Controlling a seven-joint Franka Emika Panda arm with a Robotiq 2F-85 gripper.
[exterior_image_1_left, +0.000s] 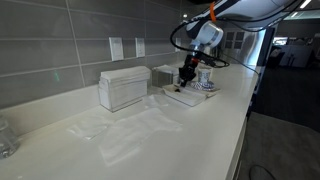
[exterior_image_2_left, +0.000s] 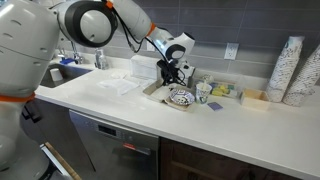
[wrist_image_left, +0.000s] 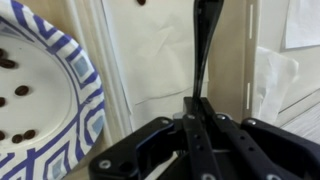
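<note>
My gripper is shut on a long black utensil (wrist_image_left: 206, 30), which extends away from the fingers; its far end is cut off by the frame edge. Below it in the wrist view lies a pale tray lined with white paper (wrist_image_left: 155, 60), with one dark bean (wrist_image_left: 141, 2) at the top edge. On the left is a blue-and-white patterned dish (wrist_image_left: 88, 95) holding several dark brown beans (wrist_image_left: 22, 90). In exterior view 2 the gripper is over the tray, beside the patterned dish (exterior_image_2_left: 182, 97).
A white holder of folded paper napkins stands against the tiled wall. Crumpled clear sheets (exterior_image_1_left: 140, 128) lie on the counter in front. A patterned cup (exterior_image_2_left: 203, 92) and a wooden box (exterior_image_2_left: 254, 100) stand farther right. The right front counter is mostly clear.
</note>
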